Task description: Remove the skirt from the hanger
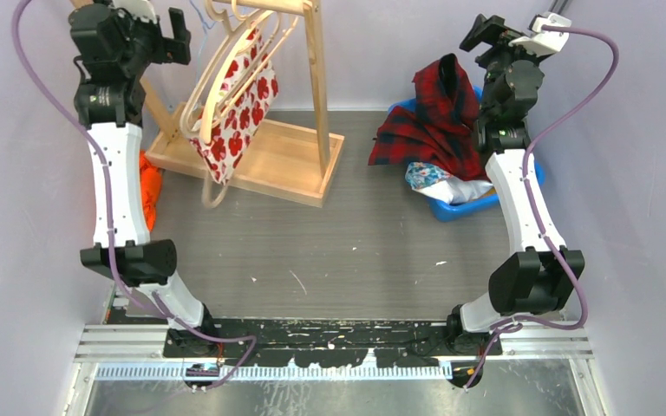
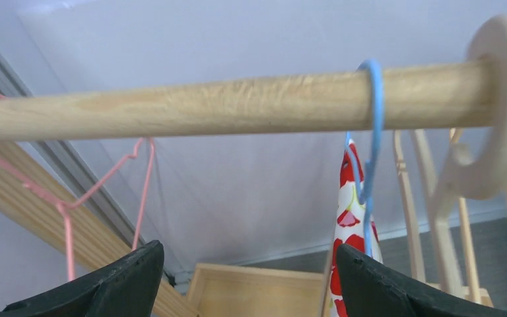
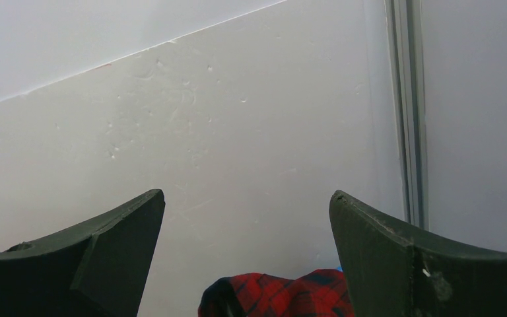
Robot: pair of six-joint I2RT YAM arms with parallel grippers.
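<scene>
A white skirt with red flowers point(image 1: 241, 121) hangs among wooden hangers on the rack; in the left wrist view it shows as a narrow strip point(image 2: 348, 224) behind a blue hanger point(image 2: 376, 99). My left gripper point(image 1: 167, 36) is open at the rack's upper left, facing the rail point(image 2: 237, 105) and a pink hanger point(image 2: 66, 214), nothing between its fingers. My right gripper point(image 1: 483, 33) is open above a blue bin point(image 1: 451, 211) heaped with red plaid cloth point(image 1: 425, 134), nothing in it.
The rack's wooden base point(image 1: 286, 182) stands on the floor. Orange cloth point(image 1: 149, 191) lies at its left. The grey floor between rack and bin and in front of them is clear. Walls flank both arms.
</scene>
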